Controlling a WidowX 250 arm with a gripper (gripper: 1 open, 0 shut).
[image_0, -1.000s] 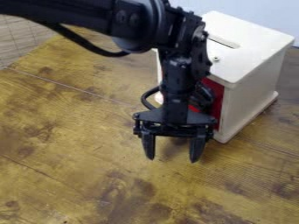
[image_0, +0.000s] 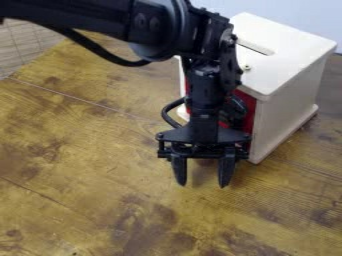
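My black gripper (image_0: 203, 172) points down in front of a white box (image_0: 281, 70) with a slot in its top and a red front panel (image_0: 243, 110), which the arm partly covers. The two fingers hang apart low over the wooden table (image_0: 80, 190), and no object shows between them. Whether they hold anything small or hidden cannot be told from this view.
The table is clear to the left and in the foreground. A thin line or cord runs across it at the left. A pale wall stands behind the box, and a woven mat shows at the top left.
The gripper is very slightly lower and further to the right in the view than a second ago. The box has not moved.
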